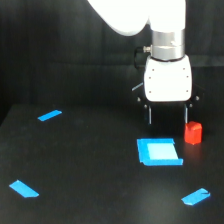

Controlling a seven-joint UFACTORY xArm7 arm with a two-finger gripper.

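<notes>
A small red block sits on the dark table at the right of the camera view. My gripper hangs just left of the block and behind the white square. Its two thin dark fingers stand wide apart, so it is open, and nothing shows between them. How high the fingertips are above the table is hard to tell against the black background. In front of the gripper lies a white square edged with blue tape; no object rests on it.
Strips of blue tape lie flat on the table: one at the back left, one at the front left and one at the front right. Bare dark table fills the left and middle. A dark backdrop stands behind.
</notes>
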